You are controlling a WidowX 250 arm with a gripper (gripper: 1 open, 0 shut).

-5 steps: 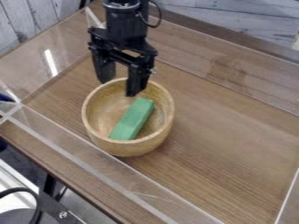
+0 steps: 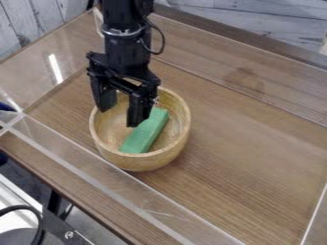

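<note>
A round tan bowl (image 2: 171,150) sits on the wooden table. A green elongated block (image 2: 145,133) lies inside it, on its right side. The black gripper (image 2: 121,111) hangs from the dark arm over the back left of the bowl, its fingers pointing down and spread apart, to the left of the green block. Nothing shows held in it; the fingertips partly hide the bowl's interior.
The wooden table (image 2: 250,120) is clear to the right and front right. A dark cable loops at the lower left, and a pale clear strip runs along the left side of the table.
The arm has moved left and down toward the viewer, so the gripper is lower over the bowl's left part. The bowl and green block look about where they were.
</note>
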